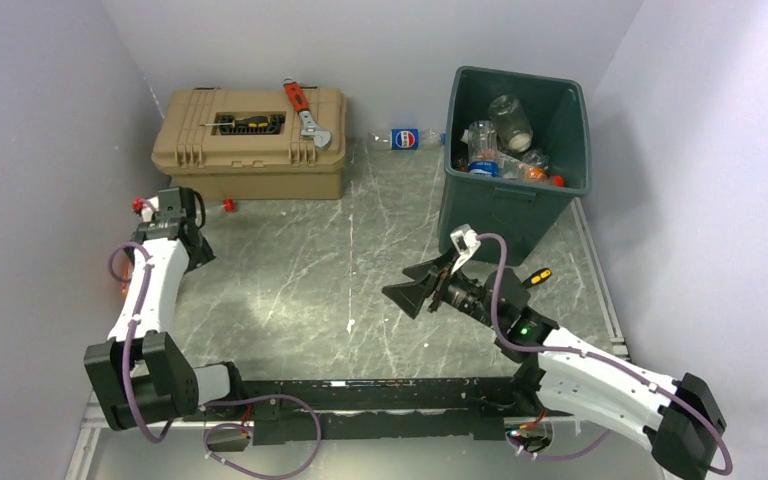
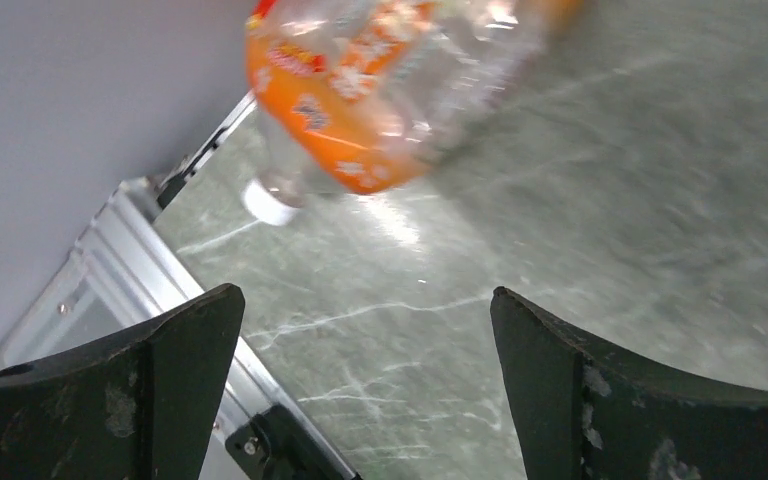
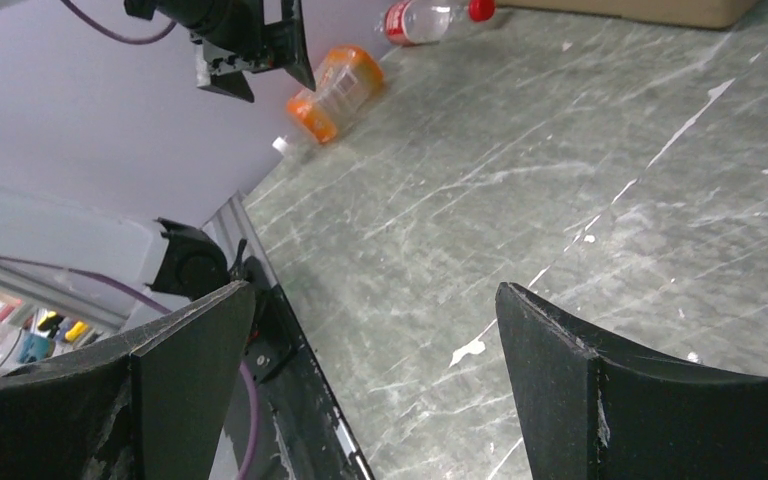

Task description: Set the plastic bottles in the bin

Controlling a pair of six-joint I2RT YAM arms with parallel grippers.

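Note:
My left gripper (image 1: pixel 175 245) hangs open at the left wall, over an orange-labelled bottle (image 2: pixel 340 120), which lies on the floor with its white cap toward the near left; the left wrist view shows it beyond the fingers. A red-labelled bottle (image 3: pixel 425 20) lies behind, mostly hidden from above. A Pepsi bottle (image 1: pixel 405 139) lies by the back wall, left of the green bin (image 1: pixel 515 215), which holds several bottles. My right gripper (image 1: pixel 415 285) is open and empty in front of the bin.
A tan case (image 1: pixel 240 175) with a wrench and screwdriver on it stands at the back left. A yellow-handled tool (image 1: pixel 538 276) lies behind the right arm. The middle floor (image 1: pixel 310 290) is clear.

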